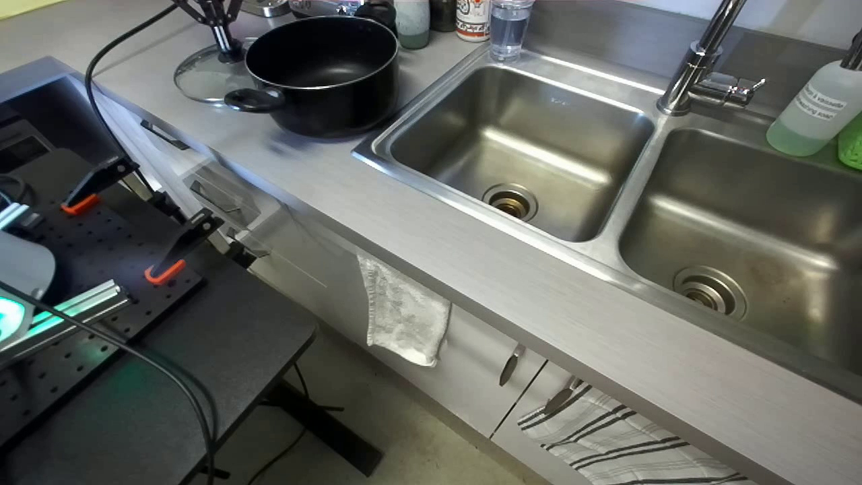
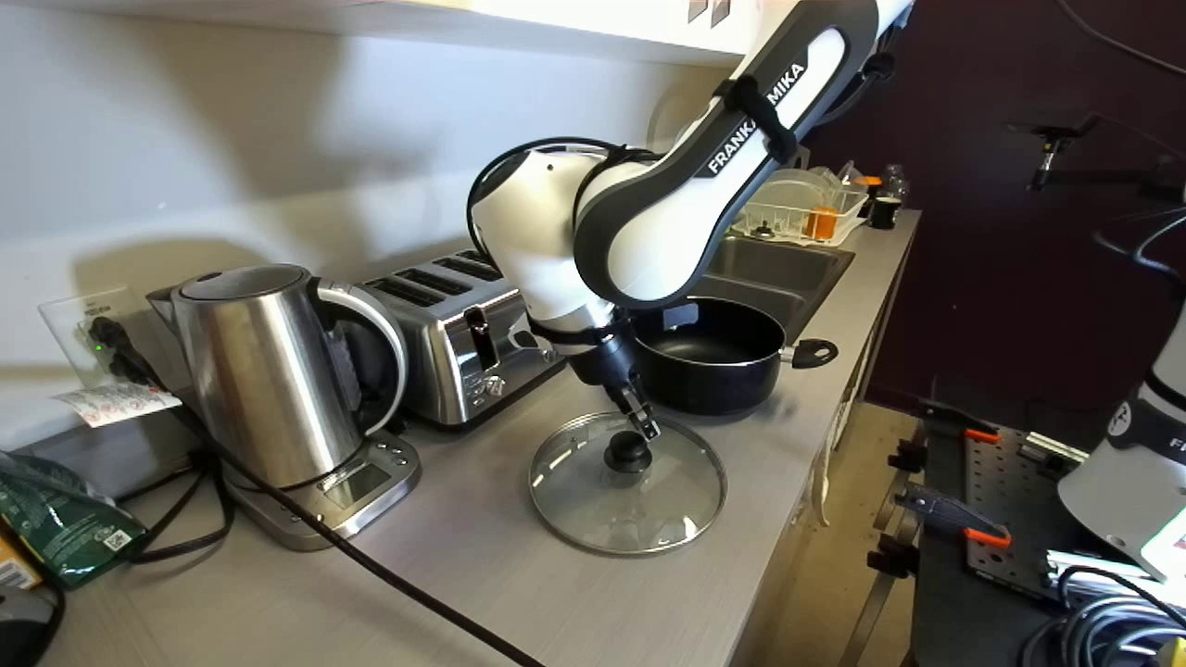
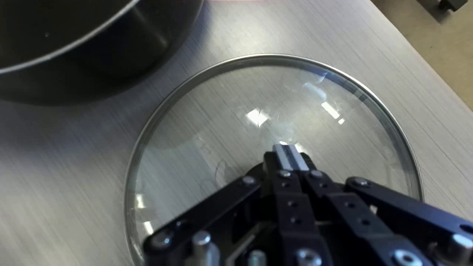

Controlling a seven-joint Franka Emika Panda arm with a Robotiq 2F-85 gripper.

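A round glass lid (image 3: 199, 106) with a thin metal rim lies flat on the counter. Its black knob (image 2: 628, 451) is in clear sight in exterior view 2; in the wrist view the fingers cover most of it. My gripper is shut, its pads pressed together with nothing between them. The fingers stand over the lid right at the knob, which is outside them. Beside the lid is the black pot (image 1: 323, 77), uncovered and empty inside, with a side handle (image 1: 255, 100) pointing toward the lid in exterior view 1.
A steel toaster (image 2: 478, 333) and a kettle (image 2: 261, 378) stand along the wall. A black cable (image 2: 367, 561) crosses the counter. The double sink (image 1: 525, 153) lies beyond the pot. Bare counter surrounds the lid's near side, by the front edge.
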